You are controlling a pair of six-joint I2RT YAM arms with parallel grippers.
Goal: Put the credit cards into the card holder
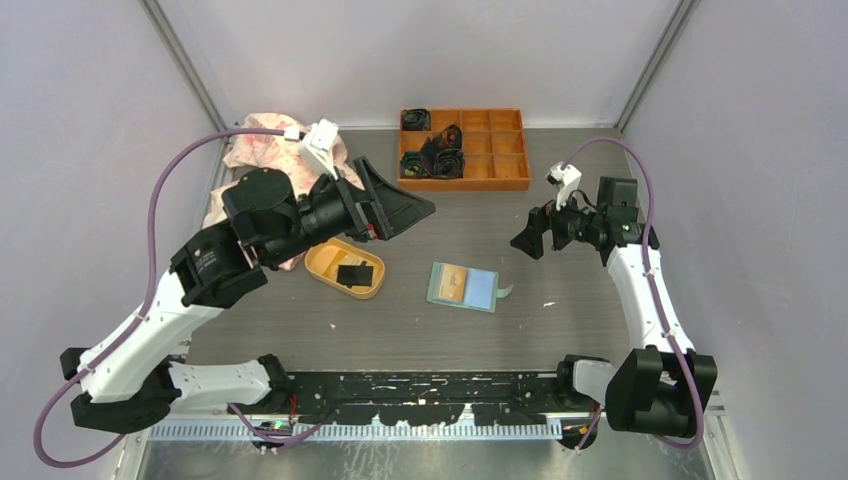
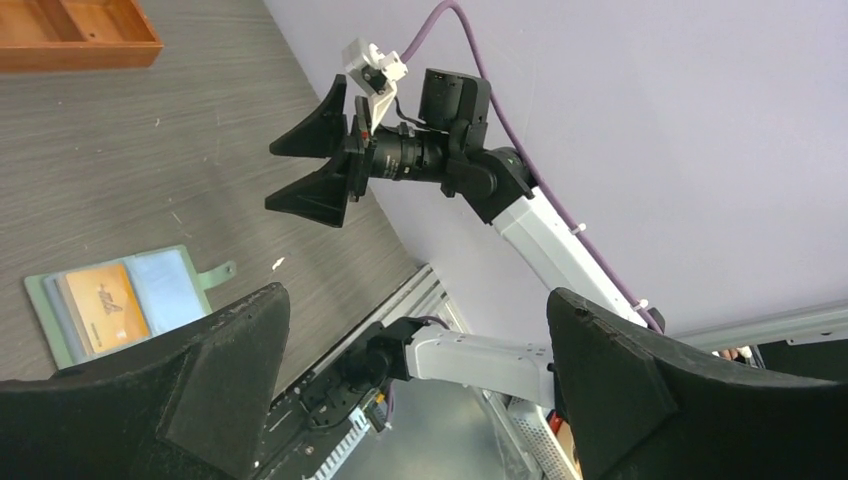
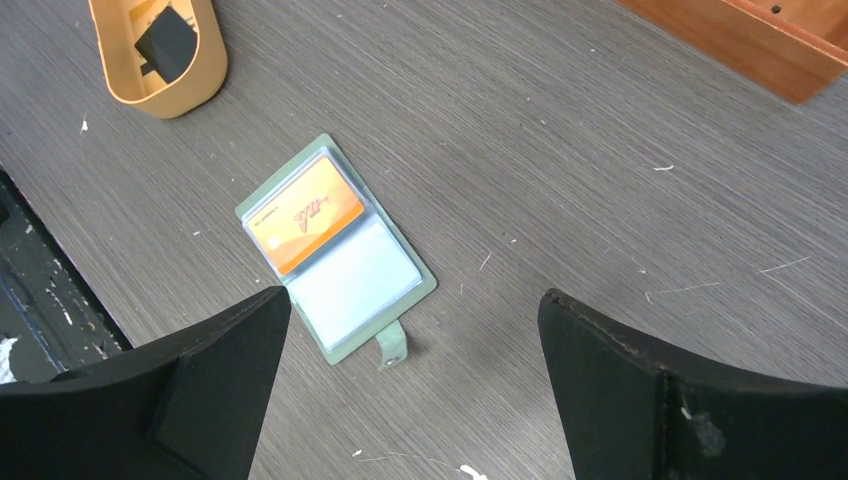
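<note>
The card holder lies unfolded and flat in the middle of the table, green-edged, its closure tab pointing right. An orange card lies in its left half, while the light blue right half shows no card on top. High above the table's left part, my left gripper stands open; only background shows between its fingers in the left wrist view. To the right of the holder my right gripper is spread open too. Between its fingers, the right wrist view shows bare table and the holder's lower end.
An oval yellow basket with dark and yellow items stands left of the holder. At the back is an orange compartment tray with dark rolled things in its left side. Crumpled patterned cloth covers the back left. Bare table surrounds the holder.
</note>
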